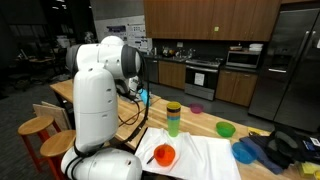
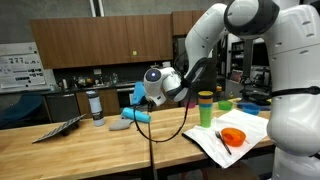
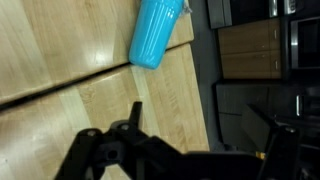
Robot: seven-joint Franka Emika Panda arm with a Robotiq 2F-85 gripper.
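A blue cylinder (image 3: 155, 35) lies on the wooden table at the top of the wrist view. In exterior view 2 the blue cylinder (image 2: 138, 116) lies below and slightly left of my gripper (image 2: 154, 98). The dark fingers (image 3: 134, 117) stand wide apart in the wrist view, with only bare table and floor showing between them. My gripper is open and apart from the cylinder. From exterior view 1 the fingertips are too small to make out.
A stack of coloured cups (image 2: 205, 108) stands near a white cloth (image 1: 205, 153) that carries an orange bowl (image 1: 164, 155). A green bowl (image 1: 225, 129) sits farther along. To the left of the cylinder in exterior view 2 stands a pale canister (image 2: 95, 104). A dark flat object lies on the table at left in exterior view 2.
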